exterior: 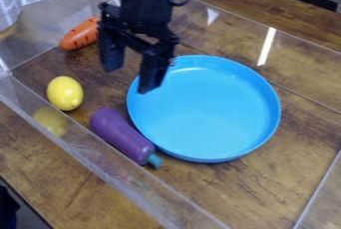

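Observation:
My dark gripper (pixel 135 65) hangs blurred over the wooden floor at the upper middle, above the back left edge of a blue plate (pixel 202 114), its two fingers apart with nothing seen between them. A yellow lemon-like toy (pixel 64 93) lies to the left, and a purple eggplant-like toy (pixel 123 135) lies just left of the plate's front. An orange carrot (pixel 80 34) lies at the back left, partly behind the arm.
A clear low wall (pixel 30 116) runs along the left side. The wooden floor (pixel 293 163) is free to the right of the plate, and the plate is empty.

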